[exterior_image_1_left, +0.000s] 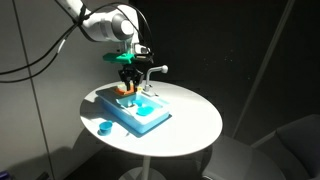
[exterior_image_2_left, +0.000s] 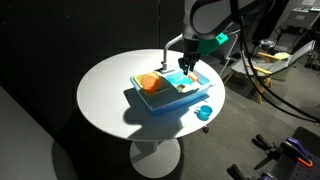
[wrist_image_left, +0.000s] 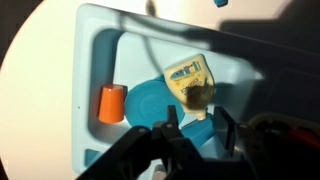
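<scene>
A cream-yellow bottle with a teal label (wrist_image_left: 190, 82) hangs by its narrow end between the fingertips of my gripper, which is shut on it. In exterior view 1, my gripper (exterior_image_1_left: 129, 84) is above the light-blue basin (exterior_image_1_left: 151, 127), towards its back left side. From the other side, the pale bottle (exterior_image_2_left: 186, 88) shows below my gripper (exterior_image_2_left: 187, 70). Inside the basin are an orange cup (wrist_image_left: 111, 103) lying against one wall and a round teal dish (wrist_image_left: 148, 103). Part of a blue item (wrist_image_left: 199, 132) shows beside the dish, partly hidden by my fingers.
A small blue cup (exterior_image_1_left: 106, 127) stands on the round white table (exterior_image_1_left: 190, 125), outside the basin near the edge. Behind the basin rises a faucet (exterior_image_1_left: 153, 74). The table's right side is clear in exterior view 1.
</scene>
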